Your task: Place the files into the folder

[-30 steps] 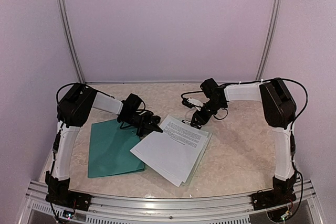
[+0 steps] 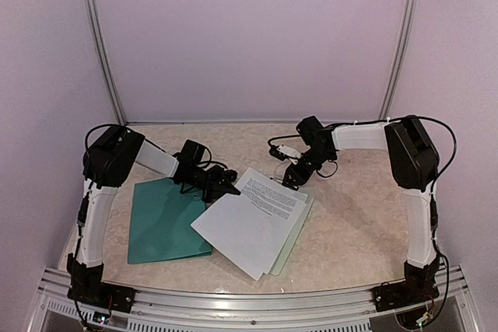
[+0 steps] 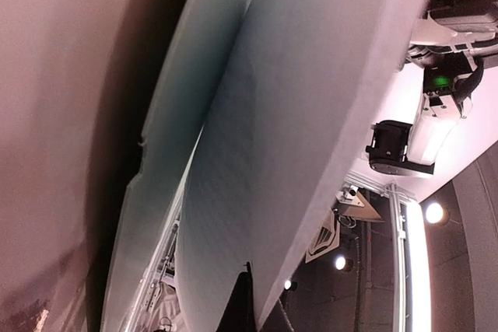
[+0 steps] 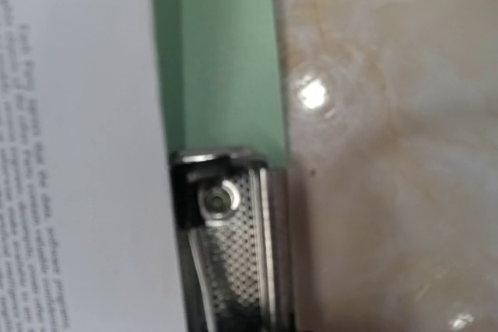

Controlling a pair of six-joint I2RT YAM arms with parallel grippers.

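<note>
White printed papers (image 2: 253, 223) lie skewed over a pale green clipboard folder (image 2: 296, 242), whose metal clip (image 4: 233, 246) shows in the right wrist view beside the paper edge. My left gripper (image 2: 232, 190) is at the papers' upper-left edge; in the left wrist view its fingertips are shut on the lifted, curved paper sheets (image 3: 288, 99). My right gripper (image 2: 292, 183) is over the clip at the top of the pale green folder; its fingers are not visible in its wrist view, so whether it is open or shut is unclear.
A teal folder (image 2: 163, 231) lies at the left under my left arm. The marble table (image 2: 358, 223) is clear on the right and in the strip behind the arms, with walls around it.
The papers have shifted slightly toward the front-left, with my left gripper moving very little. The right arm looks unmoved in the top view.
</note>
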